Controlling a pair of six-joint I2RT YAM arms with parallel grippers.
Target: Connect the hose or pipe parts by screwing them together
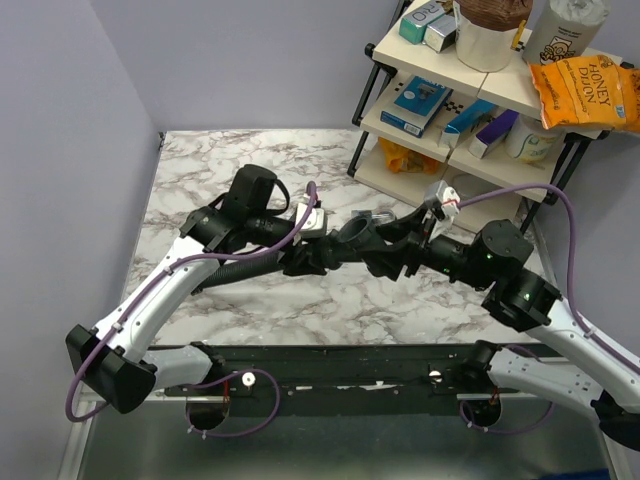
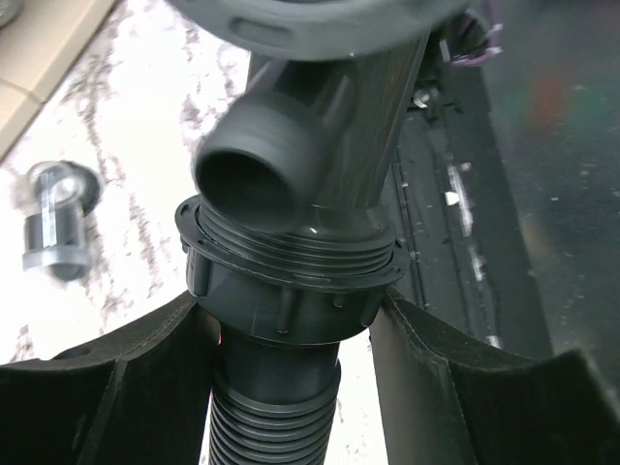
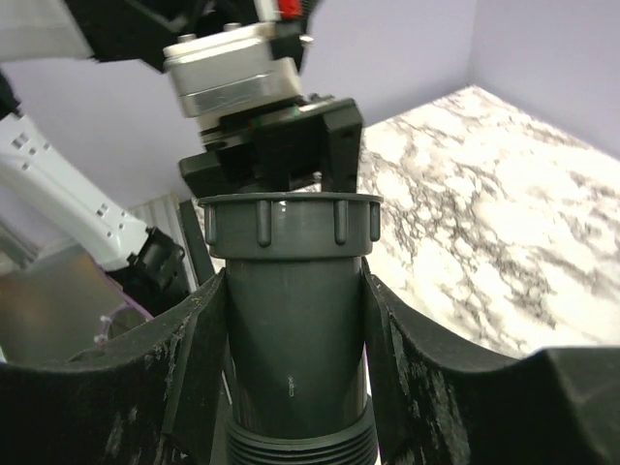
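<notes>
My left gripper point(image 1: 312, 255) is round the threaded collar point(image 2: 286, 300) of the black hose point(image 2: 276, 417), which trails left over the marble counter; its fingers lie against both sides of the collar. Above the collar in the left wrist view is a dark fitting point(image 2: 257, 165) with a side port. My right gripper point(image 1: 385, 250) is shut on the black fitting point(image 3: 291, 349), with a ribbed rim point(image 3: 291, 228) at its top. The two grippers meet above the middle of the counter, close together. Where the pieces join is partly hidden.
A silver cylinder point(image 2: 56, 232) lies on the marble counter point(image 1: 200, 170) behind the held pieces. A shelf rack point(image 1: 475, 70) with boxes and bags stands at back right. The counter's left and back areas are clear; its front edge is dark.
</notes>
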